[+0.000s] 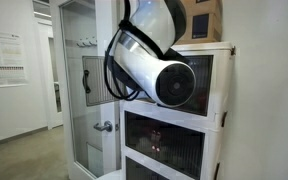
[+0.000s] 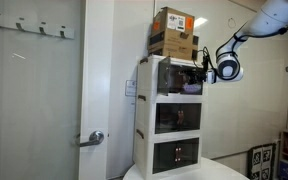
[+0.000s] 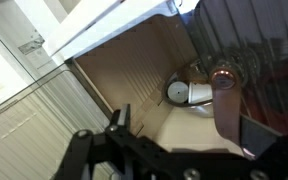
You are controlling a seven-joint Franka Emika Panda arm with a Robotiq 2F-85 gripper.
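In the wrist view my gripper reaches toward the top compartment of a white cabinet (image 2: 144,120). Its dark fingers stand apart, and I see nothing clearly held between them. Inside the compartment sit a white cup-like item (image 3: 198,93) and a brown, rounded upright object (image 3: 226,100), partly covered by the right finger. A ribbed, see-through door (image 1: 99,80) with a dark handle swings out at the left of the top compartment. In exterior view 1 the white arm (image 1: 149,55) hides the gripper and much of the opening.
Cardboard boxes (image 2: 172,35) are stacked on the cabinet. Below the top compartment, the middle door (image 1: 164,142) appears closed. A white table (image 2: 214,171) lies at the cabinet's foot. The compartment's side walls and upper edge leave little room around the gripper.
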